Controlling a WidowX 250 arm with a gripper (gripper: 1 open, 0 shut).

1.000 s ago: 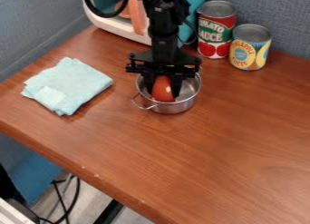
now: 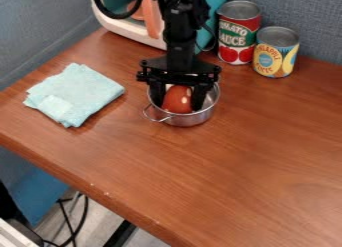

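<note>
My black gripper (image 2: pixel 181 89) points down into a small steel pot (image 2: pixel 182 116) near the back middle of the wooden table. A red tomato-like object (image 2: pixel 178 103) is inside the pot, between and just below the fingers. The fingers stand apart around its upper part; I cannot tell whether they grip it.
A tomato can (image 2: pixel 238 34) and a yellow-labelled can (image 2: pixel 275 53) stand at the back right. A folded light-blue cloth (image 2: pixel 75 95) lies on the left near the table edge. A white item with utensils is behind the arm. The front and right of the table are otherwise clear.
The gripper's fingers appear a little wider apart around the red object than before, and slightly shifted. The pot has stayed in place.
</note>
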